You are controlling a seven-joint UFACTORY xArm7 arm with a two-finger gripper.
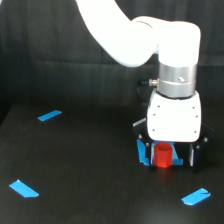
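A small red object [162, 155] shows just below the white hand of my gripper [165, 158], near the right side of the camera view. Blue material [143, 152] lies around or behind it, with more blue visible on its left side. The hand points down, directly above or in front of the red object, and covers its top. Against the dark background the black fingers are hard to make out, so whether they touch the red object cannot be seen.
Blue strips lie on the black table [90, 165]: one strip [50, 115] at the back left, another strip [24, 188] at the front left, and a third strip [196, 197] at the front right. The table's left and middle are otherwise clear.
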